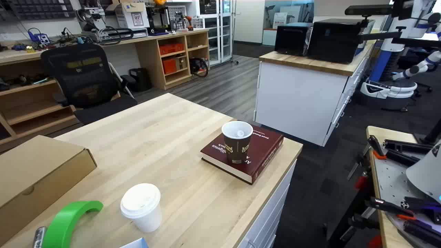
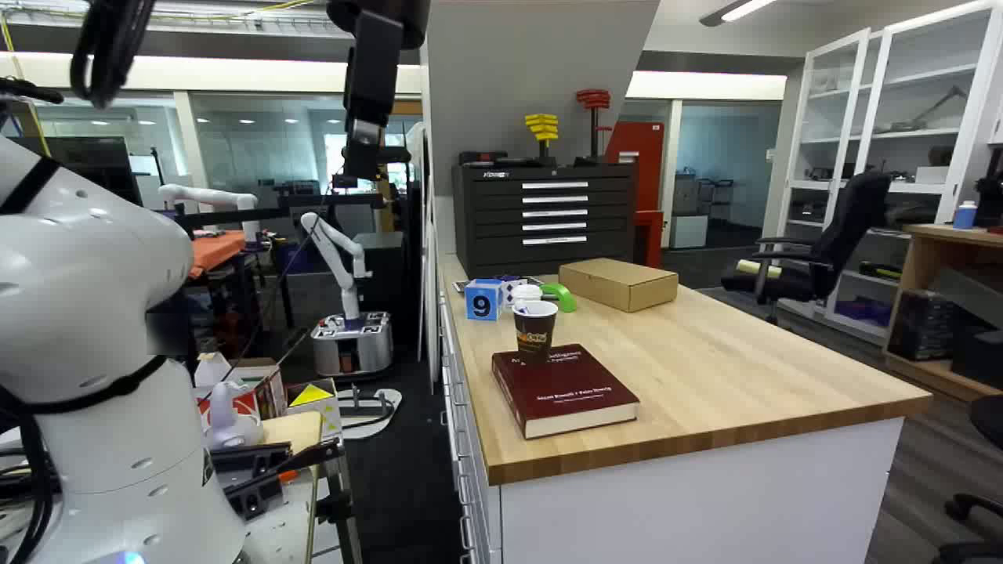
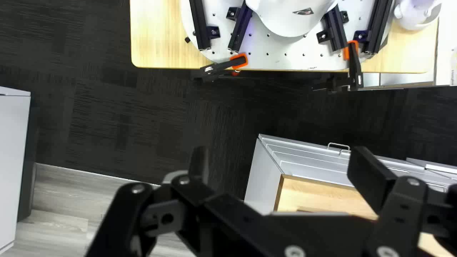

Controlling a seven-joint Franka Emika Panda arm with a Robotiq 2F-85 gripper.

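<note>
In the wrist view my gripper is open, its two dark fingers wide apart with nothing between them. It points down over the floor and the corner of a wooden-topped table. A dark, patterned paper cup stands upright on a maroon book near the table's edge. Nearer the camera, apart from the book, stands a white lidded cup. Beside it lie a green arch and a cardboard box. A blue cube marked 9 sits behind the paper cup in exterior view 2.
The robot's base stands on a separate bench with black clamps along its edge. Dark floor separates bench and table. Much of the tabletop beyond the book and box is bare. A white cabinet stands past the table.
</note>
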